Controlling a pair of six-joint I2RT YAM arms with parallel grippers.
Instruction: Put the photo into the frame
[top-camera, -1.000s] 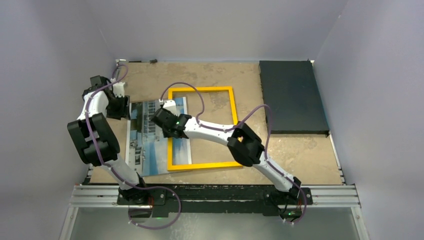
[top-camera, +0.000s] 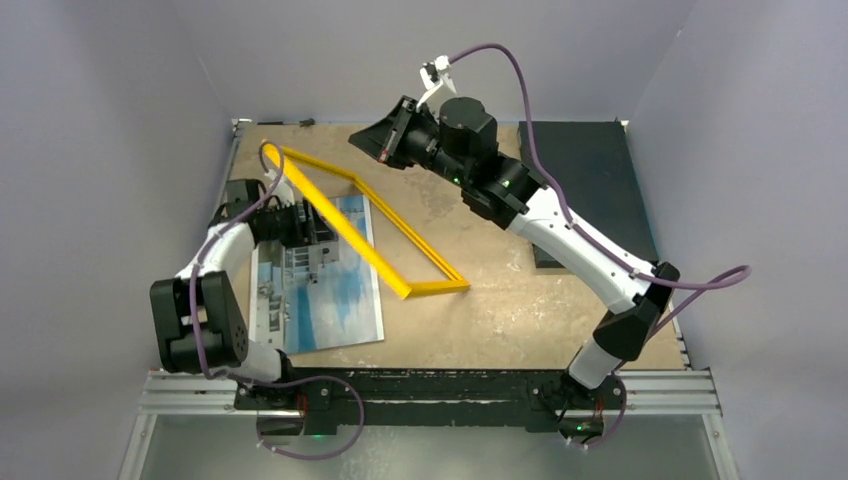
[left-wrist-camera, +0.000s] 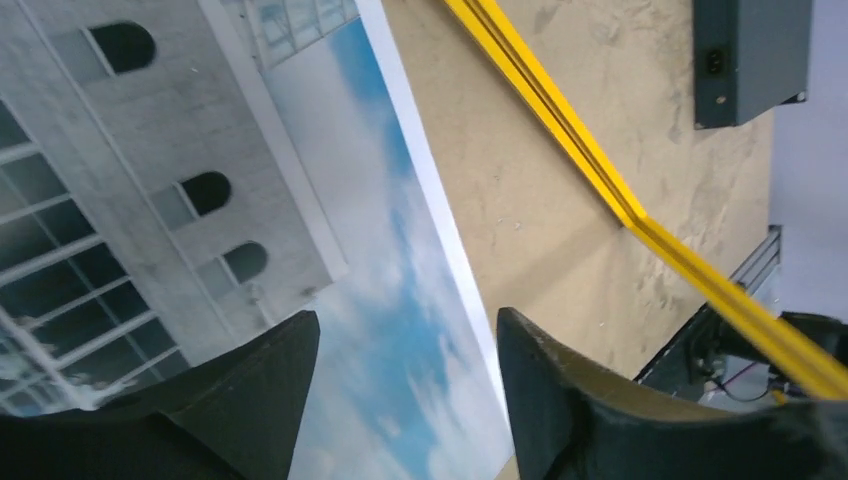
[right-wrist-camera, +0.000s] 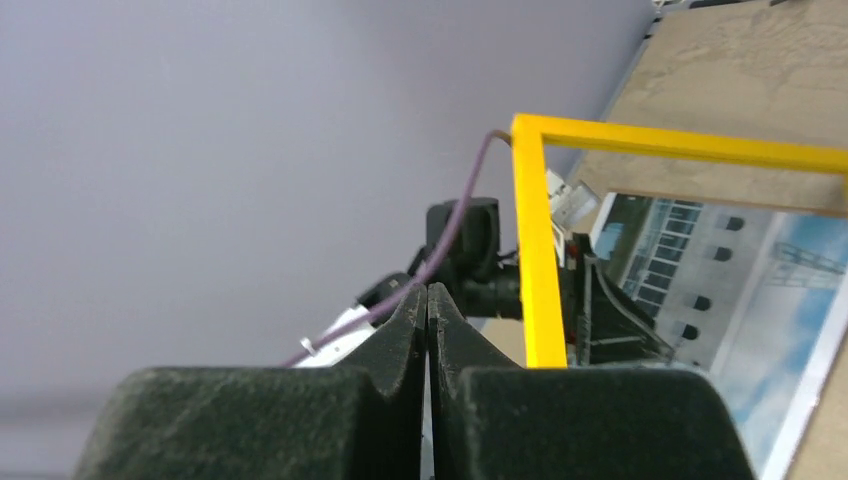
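The yellow frame (top-camera: 336, 221) stands tilted, its left side raised, and in the top view it leans over part of the photo (top-camera: 335, 300), which lies flat at the left. Close to the photo is my left gripper (top-camera: 322, 222), fingers apart; in the left wrist view the photo (left-wrist-camera: 400, 330) with its white edge and a strip of bare tabletop show between its fingers. My right gripper (top-camera: 365, 145) is up to the right of the frame and clear of it. In the right wrist view its fingertips meet with nothing between them, and the frame (right-wrist-camera: 540, 260) is outside them, to the right.
A black flat box (top-camera: 585, 190) takes up the right rear of the table. Bare tabletop (top-camera: 500, 320) stretches across the middle and front right. Grey walls close in the sides and back.
The frame was flat with my right gripper around its left side; now it is tilted up and free of that gripper, which moved up and right. The fingers of my right gripper missed the frame and closed on nothing. My left gripper moved right over the photo.
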